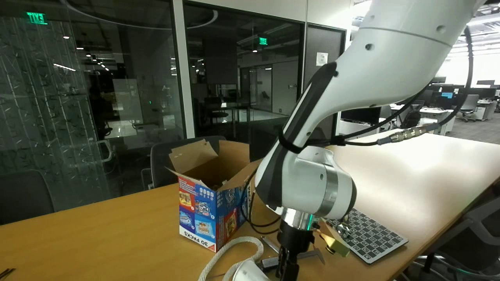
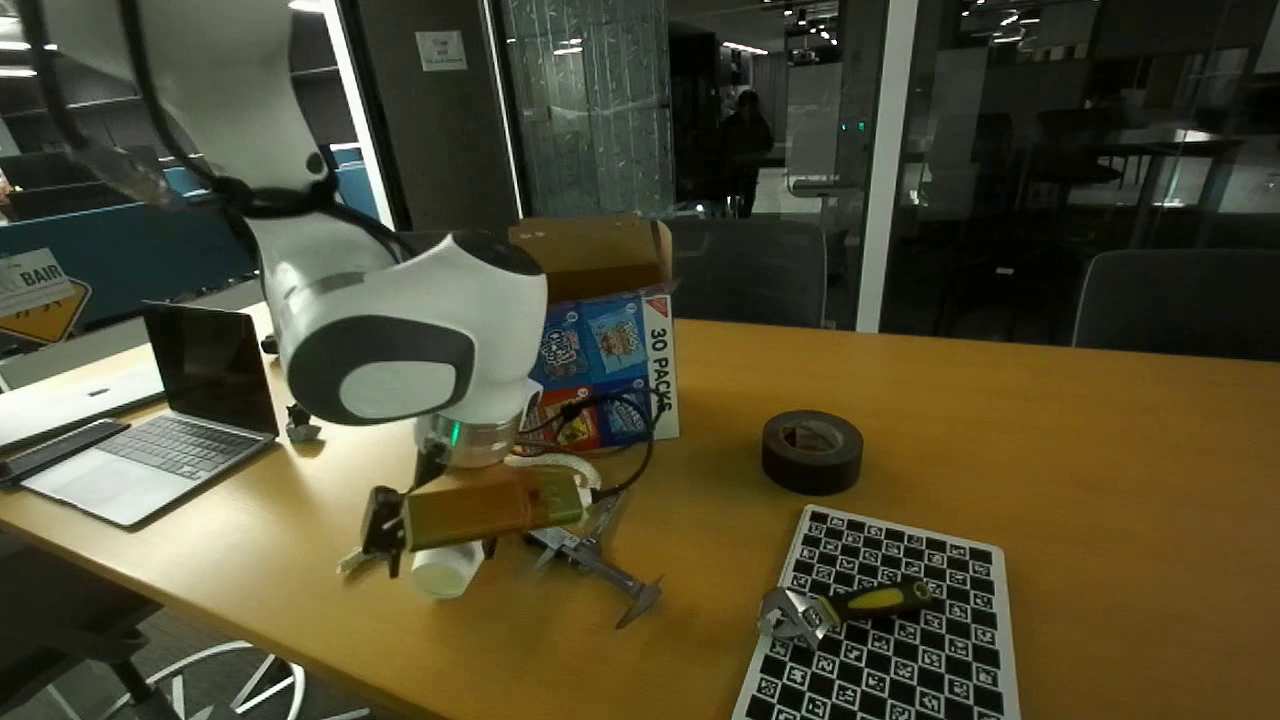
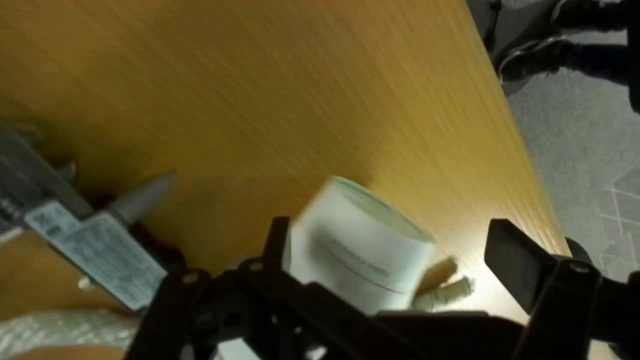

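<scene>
A white paper cup (image 3: pixel 366 246) lies on its side on the wooden table; its printed wall and open rim show in the wrist view. My gripper is open, with one black finger (image 3: pixel 277 240) to the cup's left and the other (image 3: pixel 519 264) well to its right. The cup appears in the gap between them, though contact cannot be told. In exterior view 1, the black gripper (image 1: pixel 288 267) points down just beside the cup (image 1: pixel 250 272). The cup's near end is hidden by the gripper body in the wrist view.
Metal calipers (image 2: pixel 588 552) and a white rope (image 1: pixel 243 241) lie close to the cup. An open snack box (image 1: pixel 197 210) stands behind. Black tape (image 2: pixel 812 452), a checkered board (image 2: pixel 888 684) bearing a wrench (image 2: pixel 876 600), and a laptop (image 2: pixel 198 444) lie farther off.
</scene>
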